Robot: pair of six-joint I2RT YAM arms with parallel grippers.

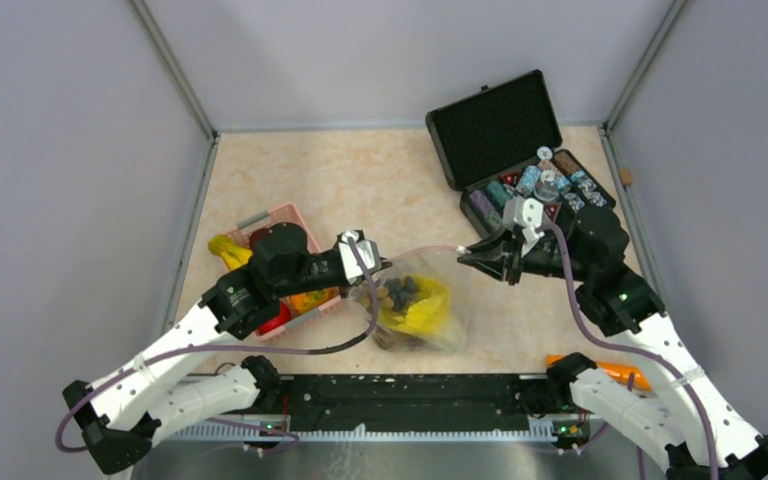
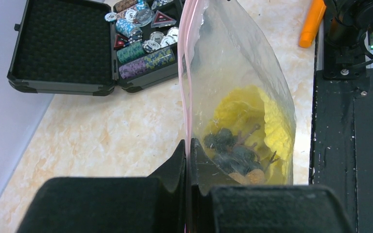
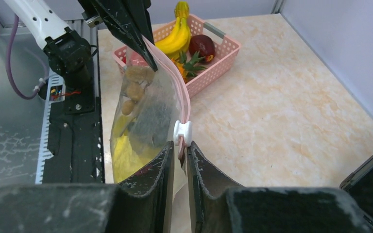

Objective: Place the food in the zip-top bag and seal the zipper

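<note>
The clear zip bag [image 1: 415, 315] hangs between my grippers with yellow, dark and brown food inside [image 2: 277, 126]. Its pink zipper strip [image 2: 185, 73] runs between them. My left gripper is shut on one end of the bag's zipper edge. My right gripper is at the other end, just by the white slider [image 3: 182, 131], its fingers narrowly apart around the strip end; whether they grip it cannot be told.
A pink basket of fruit [image 3: 216, 68] sits at the left. An open chip case [image 1: 495, 135] stands at the back right. An orange cylinder [image 2: 311, 24] lies at the front right. The back middle is clear.
</note>
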